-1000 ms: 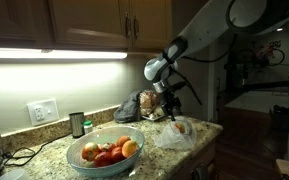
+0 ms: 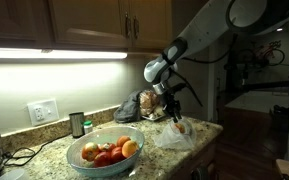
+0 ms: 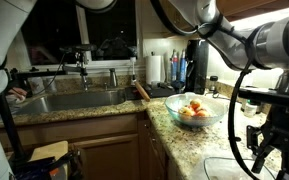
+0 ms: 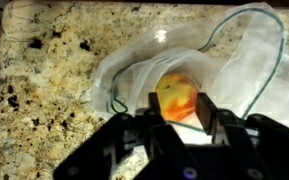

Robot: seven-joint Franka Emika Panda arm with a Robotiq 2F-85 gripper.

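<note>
A pale see-through bag (image 4: 134, 72) with a dark green edging lies on the speckled counter, its mouth spread around a yellow-orange fruit (image 4: 176, 92). In the wrist view my gripper has its two dark fingertips apart, with the fruit showing between and just beyond them. Whether either finger touches the fruit is unclear. In exterior view 1 the arm reaches down over the bag (image 2: 174, 139) near the counter's right end. Exterior view 2 has the bag's lower part cut off by the frame.
A wide bowl (image 2: 75, 153) heaped with several fruits stands left of the bag. Behind, near the wall, sit a dark grey canister (image 2: 77, 125) and a dark bag-like bundle (image 2: 130, 108). Bare counter (image 4: 34, 100) shows left of the bag in the wrist view.
</note>
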